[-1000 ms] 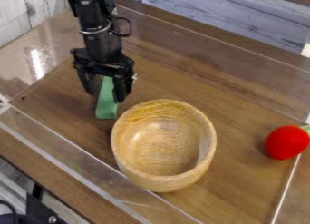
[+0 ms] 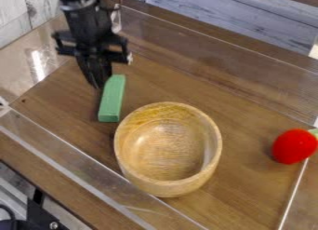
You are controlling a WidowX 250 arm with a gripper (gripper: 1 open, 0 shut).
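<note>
A green block (image 2: 112, 100) lies on the wooden table just left of a large wooden bowl (image 2: 166, 150), which is empty. My black gripper (image 2: 92, 70) hangs above and behind the block, apart from it, blurred by motion. It looks shut, with nothing visible between its fingers.
A red round object (image 2: 293, 146) sits at the right. Bare tabletop (image 2: 211, 75) spreads across the middle and back. Clear strips run along the front left and the right edge.
My black gripper closed its fingers at the green block beside the bowl but missed it and came away empty. The gripper has risen and moved back and left, away from the green block, which is now uncovered and lying on the table.
</note>
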